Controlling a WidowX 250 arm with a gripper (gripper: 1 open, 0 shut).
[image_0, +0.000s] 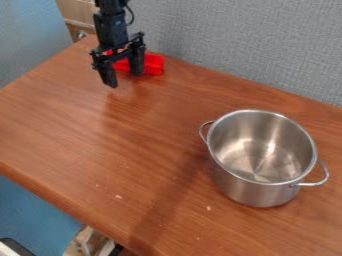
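Note:
My black gripper hangs at the back left of the wooden table, open, its fingers at a red block lying there. The block is partly hidden behind the fingers; whether they touch it I cannot tell. A large steel pot with two side handles stands at the right.
A grey textured wall runs along the back of the table. The middle and front left of the wooden table are clear. The table's left edge drops to a blue surface at the lower left.

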